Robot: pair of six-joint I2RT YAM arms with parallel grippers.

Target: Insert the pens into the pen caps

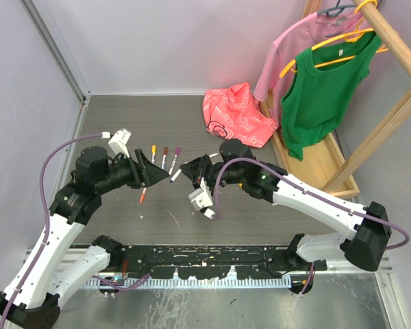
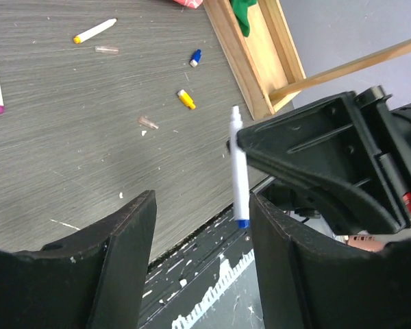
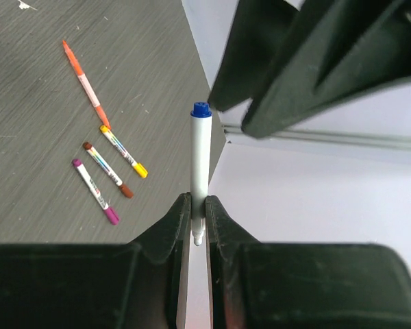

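My right gripper is shut on a white pen with a blue end [image 3: 200, 151], held upright in the right wrist view. My left gripper is open, close to that pen, which stands beyond its fingers in the left wrist view. Purple [image 3: 89, 181], brown [image 3: 108, 168], yellow [image 3: 123, 147] and orange [image 3: 85, 86] pens lie on the table. A white pen with a yellow end [image 2: 96, 31], a blue cap [image 2: 195, 58], a yellow cap [image 2: 186, 98] and clear small pieces lie there too.
A wooden rack [image 1: 342, 185] with hanging clothes stands at the right, a pink cloth [image 1: 236, 116] at the back. Walls bound the table at left and back; the front middle of the table [image 1: 178, 226] is mostly clear.
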